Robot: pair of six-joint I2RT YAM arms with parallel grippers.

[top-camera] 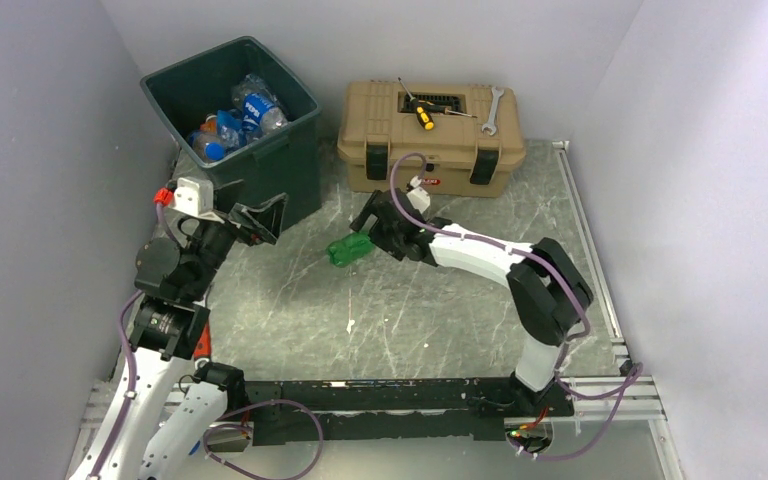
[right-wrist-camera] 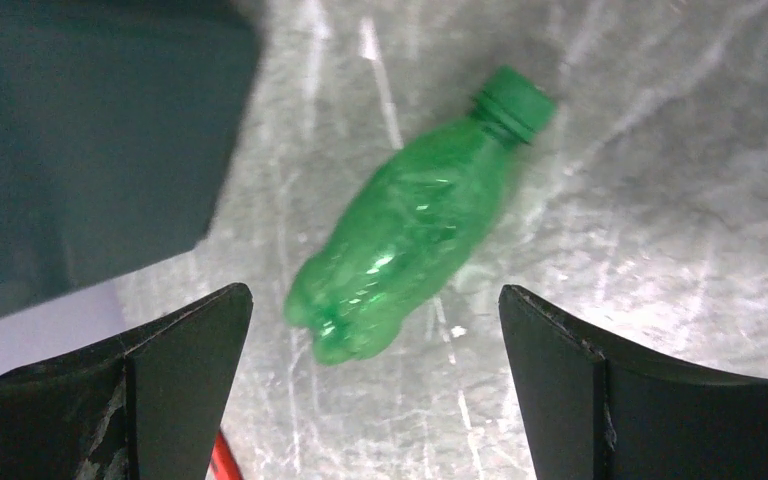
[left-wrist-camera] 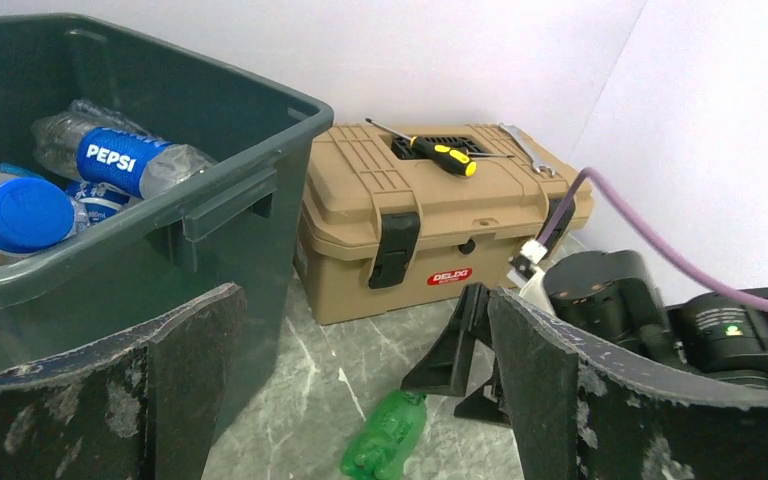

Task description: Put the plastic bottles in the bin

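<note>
A green plastic bottle (top-camera: 350,250) lies on its side on the grey floor, in front of the bin and toolbox; in the right wrist view it (right-wrist-camera: 405,225) sits between and beyond the open fingers of my right gripper, apart from them. The dark green bin (top-camera: 280,180) holds several bottles, including a Pepsi bottle (left-wrist-camera: 120,160) and one with a blue cap (left-wrist-camera: 22,213). My left gripper is open beside the bin, above the floor, with nothing between its fingers.
A tan toolbox (top-camera: 370,120) stands at the back with a screwdriver and wrench (top-camera: 492,110) on it. A red tool (top-camera: 202,342) lies by the left arm. Walls enclose three sides; the front and right floor is clear.
</note>
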